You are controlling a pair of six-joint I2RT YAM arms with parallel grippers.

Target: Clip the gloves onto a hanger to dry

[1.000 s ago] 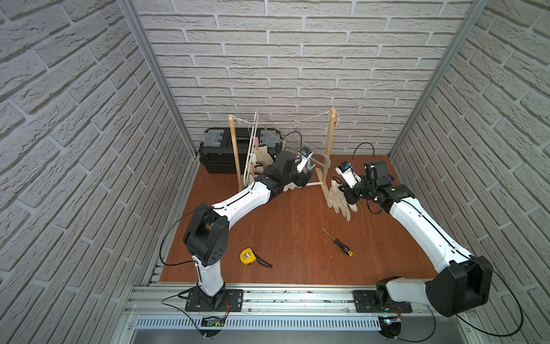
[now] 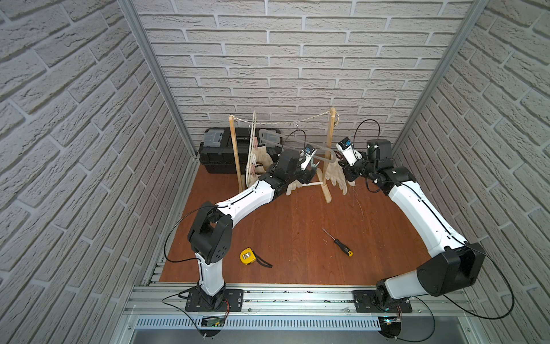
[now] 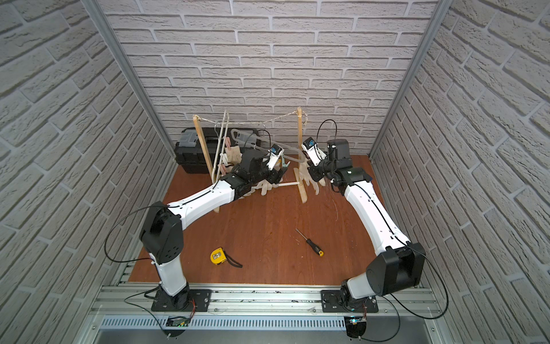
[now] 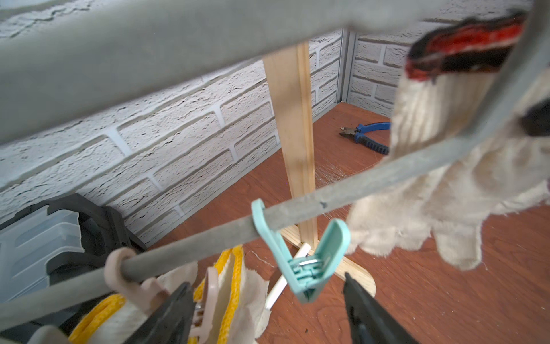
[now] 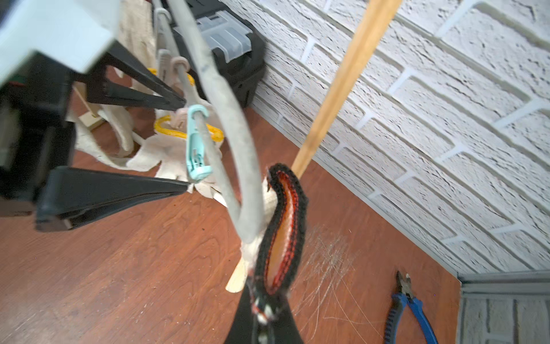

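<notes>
A whitish hanger [image 4: 372, 186] hangs from the cord, its lower bar carrying a teal clip [image 4: 309, 272] and pinkish clips [image 4: 121, 274]. My left gripper stands open, one finger on each side of the teal clip. A cream glove [image 4: 441, 172] with a black-and-red cuff [image 5: 284, 220] hangs beside the hanger's right end, apart from the teal clip. My right gripper is shut on that cuff's edge, the cuff opening facing upward. Farther left, a yellow-cuffed glove [image 5: 166, 150] hangs at the pinkish clips.
Wooden posts [image 2: 330, 134] hold the cord; a black toolbox [image 2: 217, 154] stands behind on the left. Blue pliers [image 5: 406, 309] lie at the back right. A screwdriver [image 2: 339, 243] and yellow tape measure [image 2: 248, 256] rest on the otherwise clear front table.
My right gripper has risen and moved back with the glove, bringing it up near the hanger's right end. The left gripper has shifted slightly to the right.
</notes>
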